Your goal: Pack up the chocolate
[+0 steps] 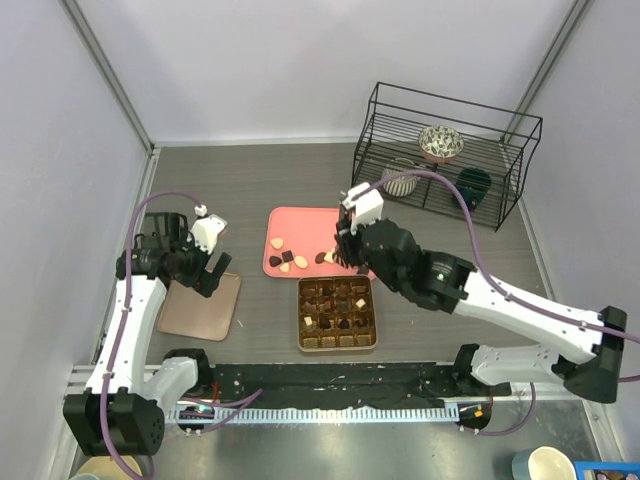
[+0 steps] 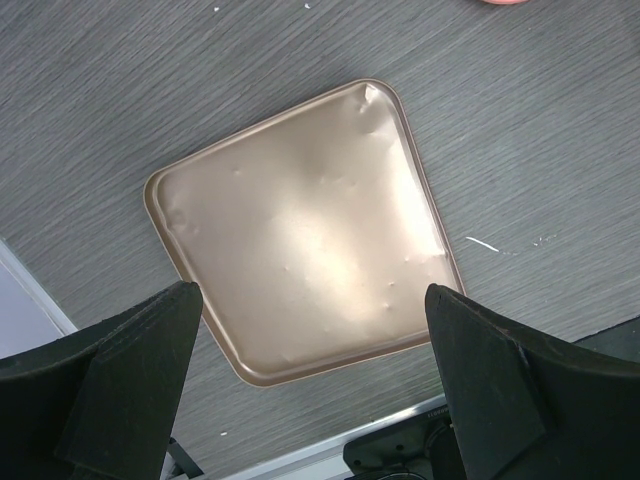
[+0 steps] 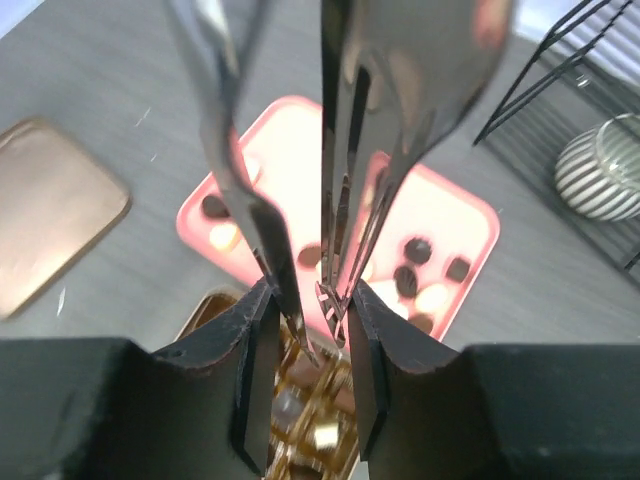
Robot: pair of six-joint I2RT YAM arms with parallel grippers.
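The pink tray (image 1: 300, 225) carries several dark and cream chocolates, among them a dark one (image 3: 417, 251) in the right wrist view. In front of it stands the gold compartment box (image 1: 337, 348). Some of its cells hold dark pieces, and a cream square (image 1: 361, 303) lies in a right-hand cell. Above the tray's right part is my right gripper (image 1: 347, 252), open a little, with no chocolate visible between its fingers. Blurred glossy strips cross that wrist view. Over the tan lid (image 2: 310, 235), at the left, my left gripper is wide open and empty.
A black wire rack (image 1: 375, 165) with bowls and a dark cup stands at the back right. Between the lid and the box the grey table (image 1: 262, 315) is bare.
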